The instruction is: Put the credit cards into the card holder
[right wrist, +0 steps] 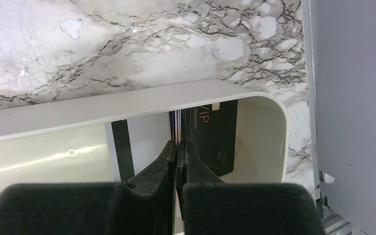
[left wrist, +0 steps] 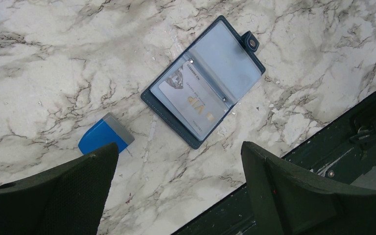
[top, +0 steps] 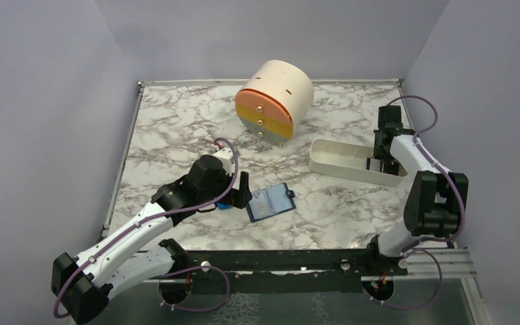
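An open card holder [top: 271, 202] lies on the table at front centre, a white VIP card [left wrist: 193, 98] in one sleeve. My left gripper is open above it, empty. My right gripper is shut, fingertips down in the white bin [right wrist: 54, 147] at the right, among cards: a black VIP card [right wrist: 215, 137] to the right, a pale card with a black stripe [right wrist: 147, 137] to the left, thin edges between. Whether anything is between the fingertips is hard to tell.
A blue object [left wrist: 100, 137] lies beside the holder under the left arm. A white cylinder with coloured drawers [top: 277, 95] stands at the back centre. The right wall is close to the bin. Table left of centre is clear.
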